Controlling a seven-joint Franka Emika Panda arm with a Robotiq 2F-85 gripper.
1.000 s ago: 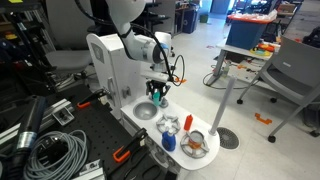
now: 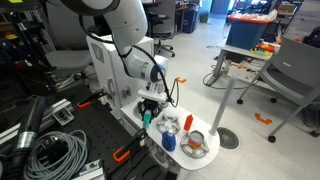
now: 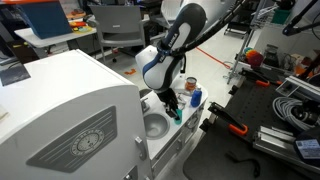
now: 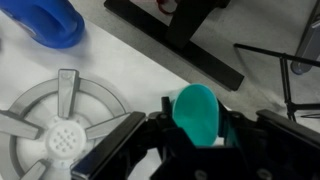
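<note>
A teal-green cup-like object [image 4: 197, 115] sits between the fingertips in the wrist view, and my gripper is shut on it. In exterior view 1 the gripper [image 2: 149, 111] points down, with the green object [image 2: 147, 119] below it near the front edge of the white counter [image 2: 205, 165]. Exterior view 2 shows the same green object [image 3: 179, 117] to the right of the round metal sink [image 3: 156, 125]. Whether it touches the counter cannot be told.
A blue mug [image 2: 168, 142], a red bottle-like item [image 2: 188, 123], a copper-coloured pot [image 2: 196, 138] and a round burner [image 2: 167, 124] occupy the counter's right part. A black bar [image 4: 180, 40] lies on the floor beyond its front edge.
Over the last second my gripper carried the green object from the counter's rear across the sink area toward the front edge. The blue mug, red item and pot stayed put.
</note>
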